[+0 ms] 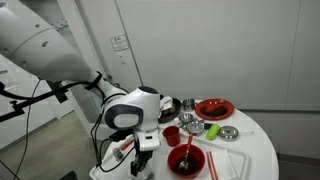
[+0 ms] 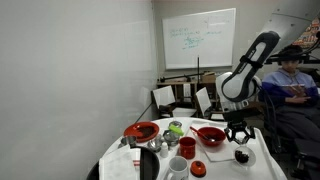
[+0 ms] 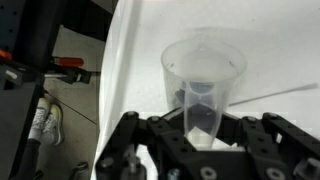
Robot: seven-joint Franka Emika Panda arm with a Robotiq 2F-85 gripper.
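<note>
A clear, see-through cup (image 3: pixel 205 60) fills the middle of the wrist view. My gripper is shut on it, with black fingers on both sides of its narrow lower part. In exterior view 2 the gripper (image 2: pixel 238 138) points down at the right end of the table, with the clear cup (image 2: pixel 243 146) just below it. A small dark object (image 2: pixel 241 157) shows beneath. From exterior view 1, the arm's white body hides most of the cup.
A red bowl (image 1: pixel 182 166) with a utensil in it stands right of the gripper. Farther back are a red mug (image 1: pixel 171 136), a red plate (image 1: pixel 226 105), metal pots and a green item (image 1: pixel 213 131). The table edge lies close by in the wrist view.
</note>
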